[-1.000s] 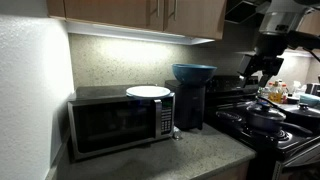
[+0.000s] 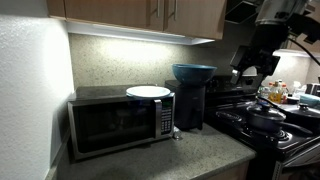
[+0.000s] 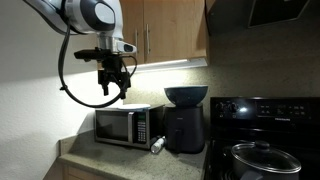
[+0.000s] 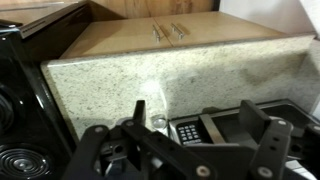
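My gripper (image 3: 112, 92) hangs high in the air in front of the wall cabinets, above the microwave (image 3: 124, 125) and apart from everything in exterior view 2. In the wrist view its dark fingers (image 4: 262, 125) stand wide apart at the lower edge, with nothing between them. Exterior view 1 has the gripper (image 2: 249, 76) at the upper right, in front of the stove side. A white plate (image 2: 148, 92) lies on top of the black and silver microwave, whose door is shut. Beside it, a teal bowl (image 2: 193, 73) rests on a tall black appliance (image 2: 190, 106).
A lidded pot (image 2: 265, 116) stands on the black stove (image 2: 240, 124) at the right. A small silver and white item (image 3: 158, 145) lies by the microwave. Wooden cabinets (image 3: 165, 32) hang overhead. The front counter (image 2: 150, 163) is clear.
The objects have stayed put.
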